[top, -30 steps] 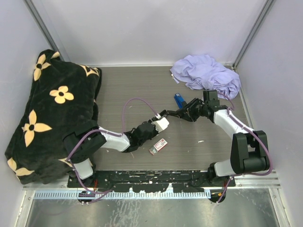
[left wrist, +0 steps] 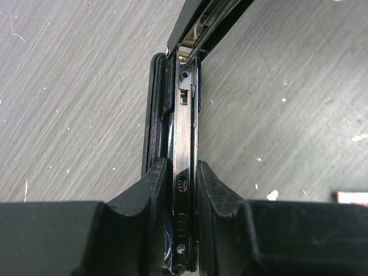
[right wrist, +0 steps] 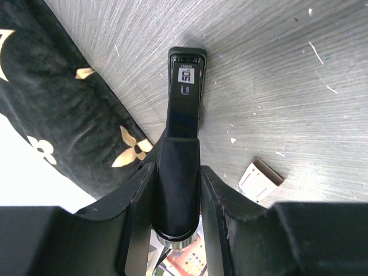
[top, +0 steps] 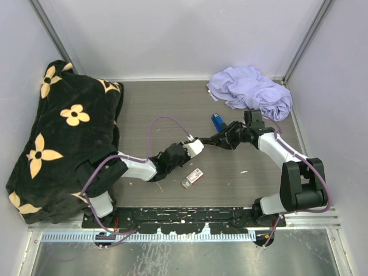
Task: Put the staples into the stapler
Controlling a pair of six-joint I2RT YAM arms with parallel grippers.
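Note:
A black stapler, opened out, spans both grippers over the table's middle. In the left wrist view my left gripper is shut on its body, whose metal channel (left wrist: 183,132) shows, with the raised arm (left wrist: 201,23) angling up. In the right wrist view my right gripper is shut on the stapler's long black part (right wrist: 183,100). In the top view, the left gripper (top: 185,150) is left of the right gripper (top: 217,140). A small red-and-white box (top: 192,177), apparently of staples, lies below them.
A blue object (top: 218,122) lies behind the right gripper, and a lilac cloth (top: 250,89) is heaped at back right. A dark flowered cushion (top: 63,138) fills the left side. The back middle of the table is clear.
The right arm stays about where it was.

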